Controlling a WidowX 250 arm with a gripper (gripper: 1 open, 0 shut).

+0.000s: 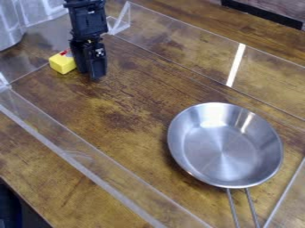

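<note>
My black gripper (91,62) hangs low over the wooden tabletop at the upper left, its fingers open. Directly beside it on the left lies a small yellow block (62,62), partly hidden behind the gripper; whether the two touch I cannot tell. A steel frying pan (224,142) rests on the right side of the table, its wire handle pointing toward the front edge.
A pale, shiny object (9,22) stands at the top-left corner. Clear strips or panels edge the work area, with a white strip (236,65) at the upper right. The middle of the wooden table (137,116) is bare.
</note>
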